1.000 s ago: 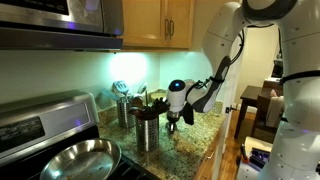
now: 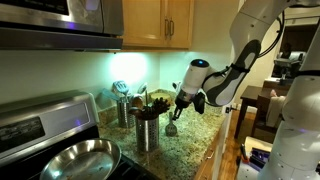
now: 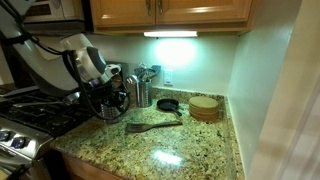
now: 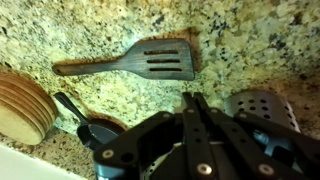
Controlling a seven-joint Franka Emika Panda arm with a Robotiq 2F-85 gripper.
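A dark slotted spatula (image 4: pixel 150 63) lies flat on the speckled counter in the wrist view. It also shows in exterior view 2 as a dark spatula (image 3: pixel 152 127) in the middle of the counter. My gripper appears at the bottom of the wrist view, its black fingers close together. Nothing distinct shows between them, and the spatula is apart from them. In exterior view 1 my gripper (image 2: pixel 177 108) hangs above the counter, to the right of a metal canister (image 2: pixel 147 132) filled with utensils.
A black pan (image 4: pixel 98 131) and a stack of round wooden pieces (image 4: pixel 22 108) lie beyond the spatula. A perforated metal holder (image 4: pixel 262 105) stands close to my gripper. The stove carries a large frying pan (image 2: pixel 80 165). Counter space around the spatula is clear.
In exterior view 1 my arm has come up and back toward the right, away from the counter. My gripper had hold of the dark spatula, but let it slip from its fingers. The spatula, hidden behind the gripper earlier, shows on the counter now.
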